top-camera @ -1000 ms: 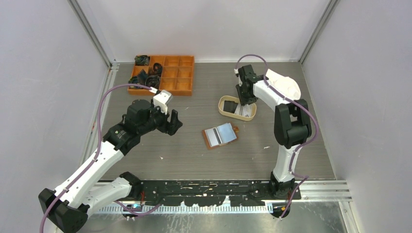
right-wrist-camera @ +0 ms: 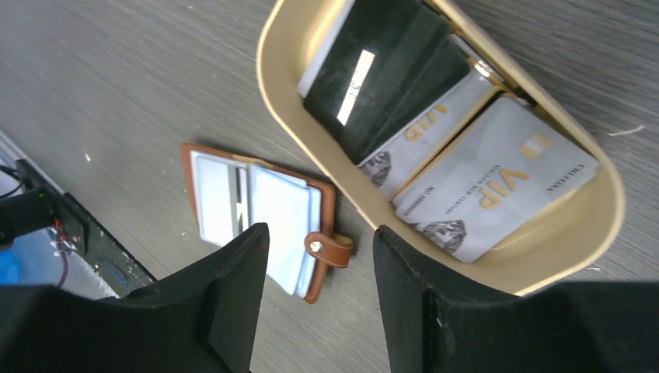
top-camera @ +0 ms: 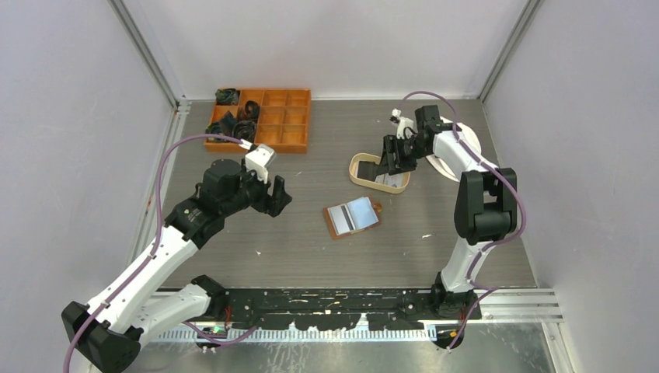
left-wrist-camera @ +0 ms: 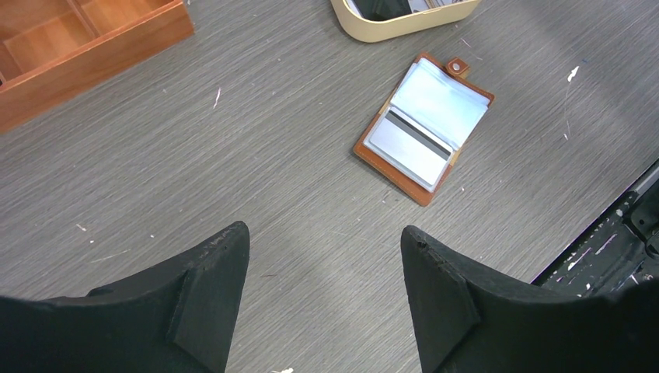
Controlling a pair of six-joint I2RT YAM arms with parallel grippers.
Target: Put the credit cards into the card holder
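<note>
A cream oval box (top-camera: 359, 179) holds dark cards (right-wrist-camera: 381, 70) and silver VIP cards (right-wrist-camera: 497, 183). Below it in the top view lies the brown leather card holder (top-camera: 338, 231) with white and light blue cards in it and a snap tab (right-wrist-camera: 330, 249). My right gripper (top-camera: 392, 163) is over the box; in its wrist view the fingers are apart, part open, with nothing seen between them. My left gripper (top-camera: 277, 194) hangs open and empty over the table, left of the holder.
An orange compartment tray (top-camera: 295, 136) with dark coiled items stands at the back left. A white round item (top-camera: 466, 136) lies at the back right, partly under the right arm. The front of the table is mostly clear.
The right arm has shifted right compared with a second ago, and its gripper now appears a little higher over the box. The left arm is still.
</note>
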